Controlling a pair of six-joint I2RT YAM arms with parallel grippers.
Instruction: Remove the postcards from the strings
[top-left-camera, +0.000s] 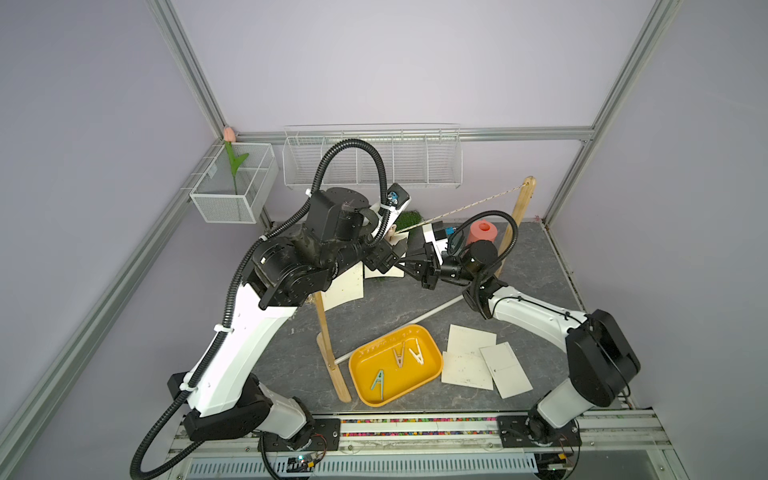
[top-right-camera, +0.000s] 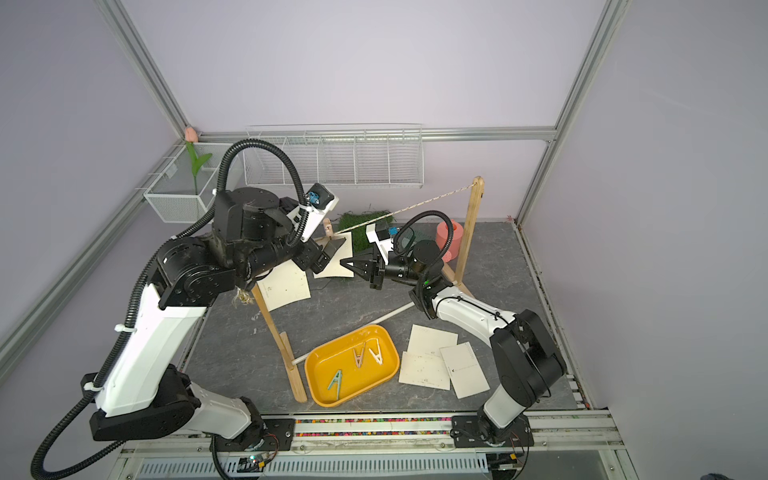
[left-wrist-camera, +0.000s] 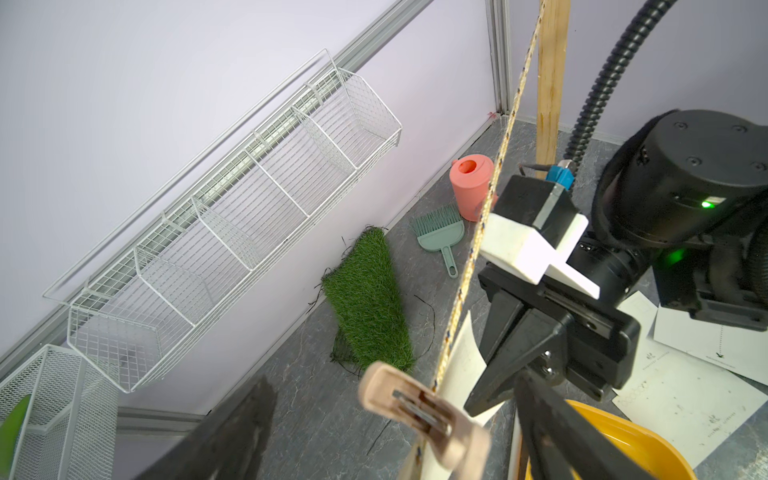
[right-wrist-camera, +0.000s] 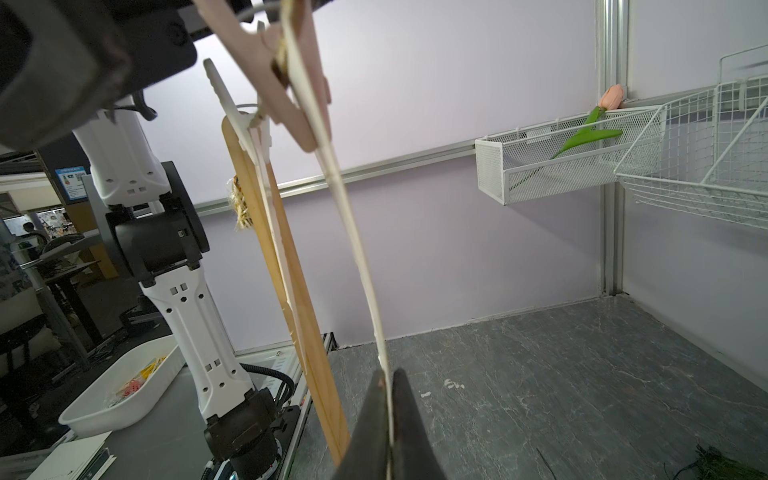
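A pink clothespin (left-wrist-camera: 420, 412) pins a cream postcard (left-wrist-camera: 464, 364) to the string (left-wrist-camera: 485, 216). My left gripper stands open, its blurred fingers on either side of that clothespin. Seen edge-on in the right wrist view, the same postcard (right-wrist-camera: 356, 248) runs down between the fingertips of my right gripper, which is shut on its edge. A second postcard (top-right-camera: 284, 285) hangs farther left, under a pale clothespin (right-wrist-camera: 237, 112). Several postcards (top-left-camera: 468, 369) lie loose at the front right of the table.
A yellow tray (top-left-camera: 434, 374) holding three clothespins sits at the front. Wooden posts (top-left-camera: 323, 336) carry the string. Artificial grass (left-wrist-camera: 369, 300), a dustpan brush (left-wrist-camera: 441, 232) and a coral pot (left-wrist-camera: 472, 188) stand behind it.
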